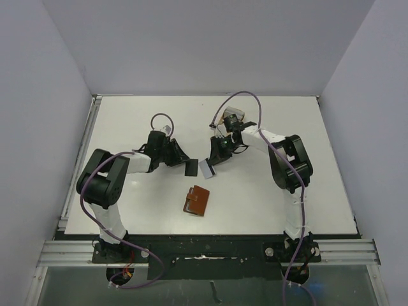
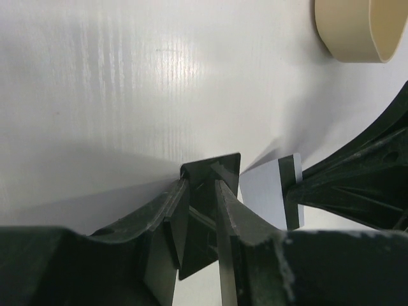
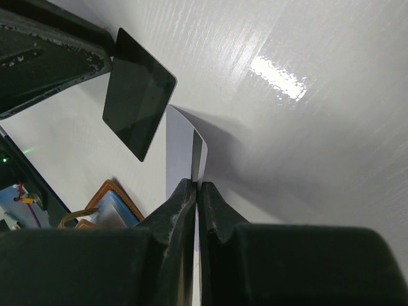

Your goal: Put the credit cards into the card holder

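Note:
My left gripper (image 1: 180,159) is at a black card (image 1: 191,168); in the left wrist view its fingers straddle the card (image 2: 204,191), too close to tell whether they grip it. The card also shows in the right wrist view (image 3: 134,92). My right gripper (image 1: 215,158) is shut on a silver card with a dark stripe (image 1: 206,169), which appears upright and tilted between the fingertips. The brown leather card holder (image 1: 199,201) lies below both cards, flap at left, with blue showing inside in the right wrist view.
A beige container (image 1: 233,113) stands behind my right gripper, partly hidden by the arm. The white table (image 1: 293,118) is clear around the holder and along both sides.

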